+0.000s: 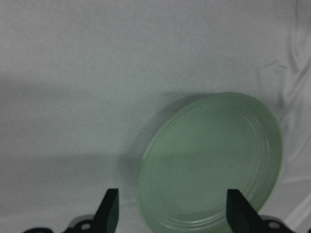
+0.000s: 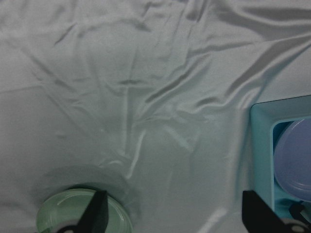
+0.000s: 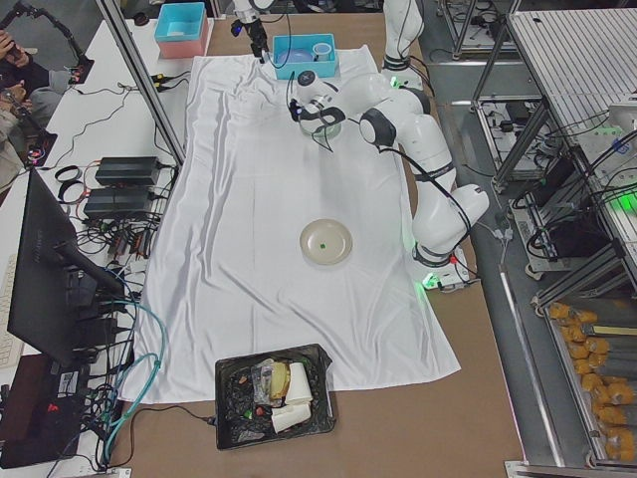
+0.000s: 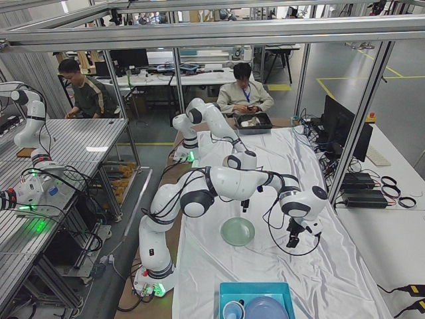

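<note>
A pale green plate (image 4: 238, 231) lies on the white cloth (image 3: 229, 219), filling the lower right of the left wrist view as well (image 1: 209, 155). My left gripper is above that plate, open, its fingertips apart over the plate and cloth. My right gripper is open above the cloth, between a green plate at lower left and a blue bin (image 2: 263, 150) with a purple-blue plate (image 2: 297, 155) at right. A cream plate (image 3: 325, 242) lies in the middle of the cloth.
The blue bin (image 4: 226, 292) also holds a cup (image 4: 233, 310). A black tray (image 3: 239, 418) with assorted items stands at the far end from that bin. Monitors, cables and metal frames line the sides. Much of the cloth is bare.
</note>
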